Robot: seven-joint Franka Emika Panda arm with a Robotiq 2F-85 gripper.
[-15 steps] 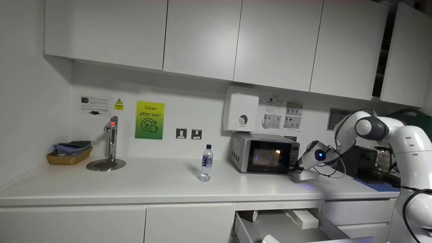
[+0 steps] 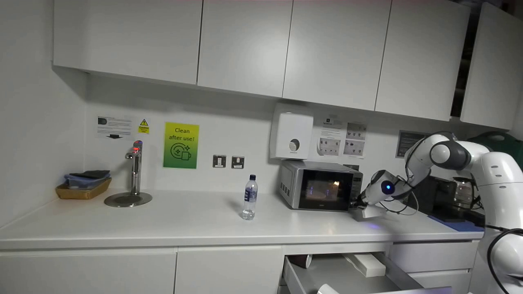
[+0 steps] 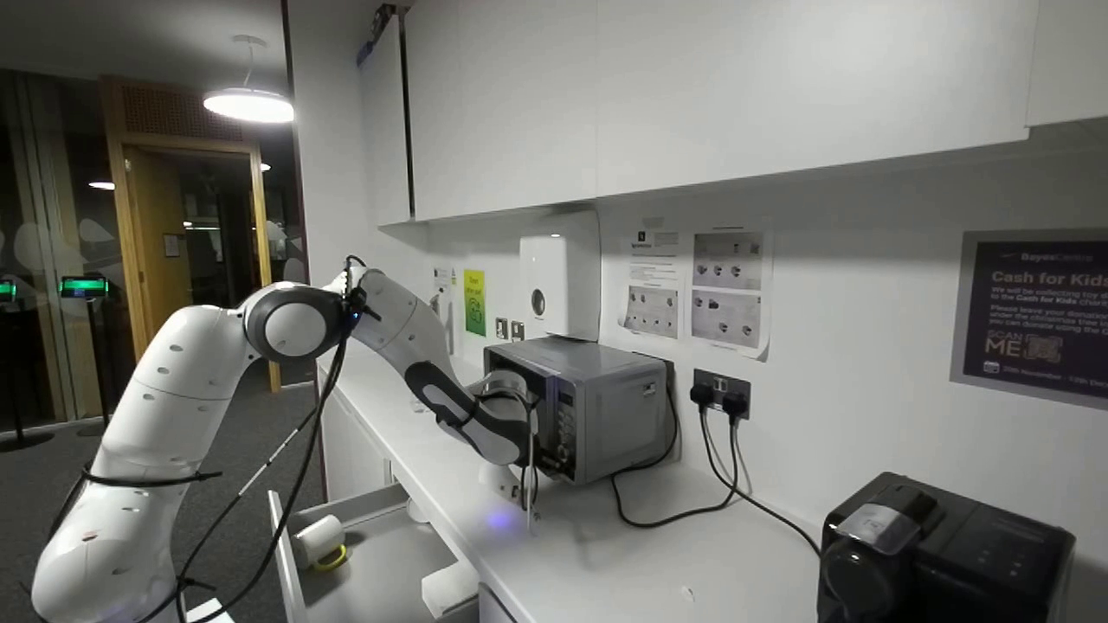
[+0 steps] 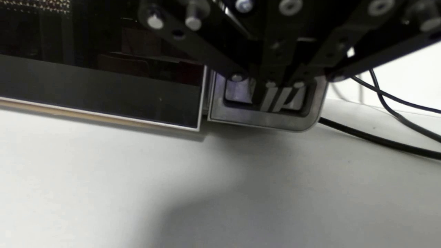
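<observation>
A silver microwave with a dark glass door stands on the counter against the wall. Its lower control panel shows close up in the wrist view, with a rectangular recess in it. My gripper is shut, its fingertips in front of that recess, and nothing shows between them. Whether they touch the panel I cannot tell. The microwave door lies just left of the fingers, with a narrow gap between door and panel. In the second exterior view the arm largely hides the microwave's front.
A water bottle stands left of the microwave. Below the counter, a drawer is pulled out, holding a white box and a white mug. Black cables run right of the microwave, towards a coffee machine.
</observation>
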